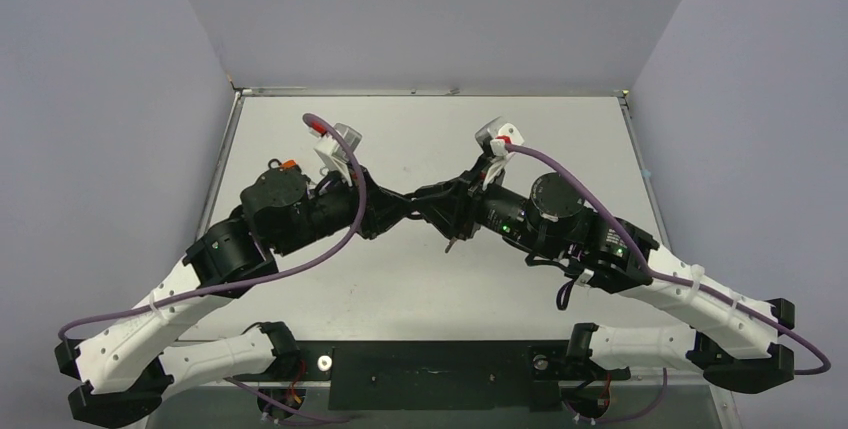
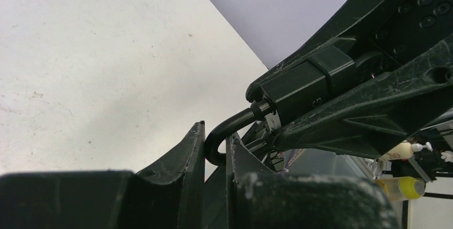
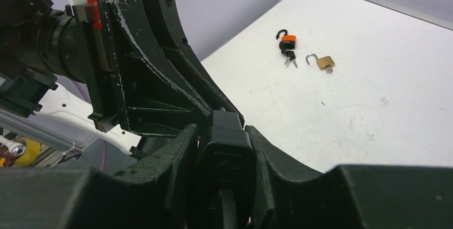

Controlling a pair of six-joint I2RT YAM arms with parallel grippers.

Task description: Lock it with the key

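A black padlock (image 2: 310, 79) is gripped at its body by my right gripper, which is shut on it. Its curved black shackle (image 2: 235, 122) points toward my left gripper. The left fingertips stand on either side of the shackle's bend, close to it or touching; whether they grip it is unclear. In the top view the two grippers meet tip to tip over the middle of the table. How deep the shackle's ends sit in the body is hard to see, and no key shows clearly at this padlock.
On the white table (image 3: 374, 127) lie an orange-and-black padlock (image 3: 287, 41) with an open shackle, small keys (image 3: 290, 58) beside it and a brass padlock (image 3: 325, 62), also open. The table's right half is clear.
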